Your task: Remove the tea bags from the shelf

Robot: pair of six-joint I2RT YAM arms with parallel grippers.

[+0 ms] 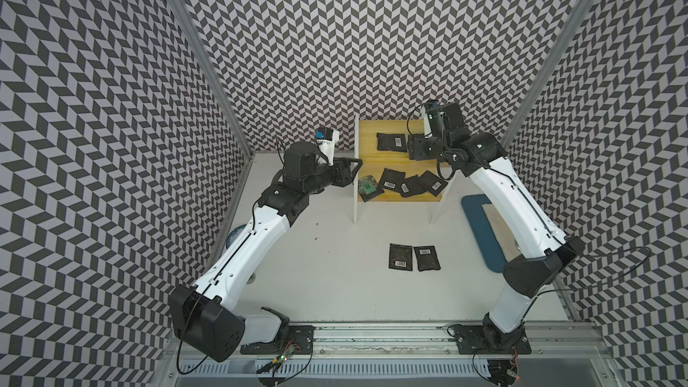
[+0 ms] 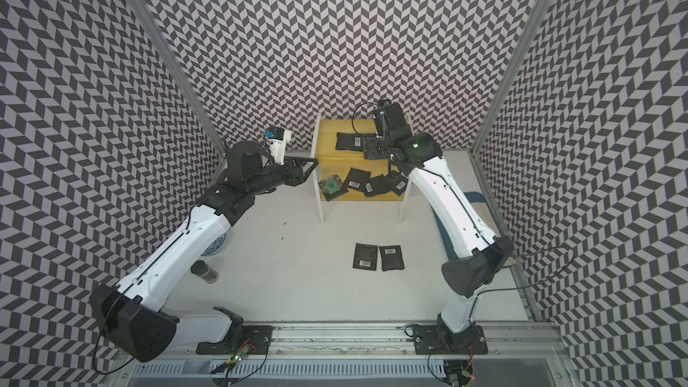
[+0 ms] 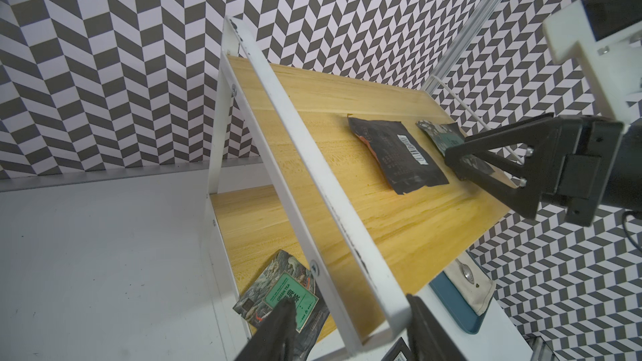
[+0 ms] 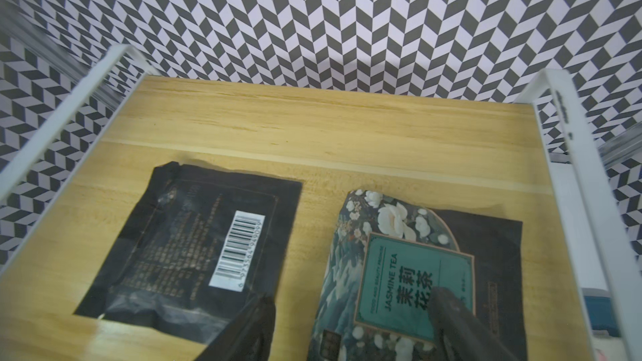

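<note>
On the shelf's upper board (image 4: 321, 117) lie a dark tea bag with a barcode (image 4: 207, 247) and a green-labelled jasmine tea bag (image 4: 414, 280). Above them my right gripper is open, one finger over the dark bag's edge and the other over the jasmine bag. Several more bags, among them a green-labelled one (image 3: 284, 294) and a dark one (image 1: 391, 180), rest on the lower board (image 1: 401, 200). My left gripper is part open at the shelf's left side, with the white frame corner (image 3: 394, 317) showing between its fingers. Whether they touch it I cannot tell.
Two dark tea bags (image 1: 400, 257) (image 1: 428, 258) lie on the white table in front of the shelf. To the right is a blue tray (image 1: 481, 233) with a beige cloth. A jar (image 2: 204, 271) stands at the left. Front middle table is mostly clear.
</note>
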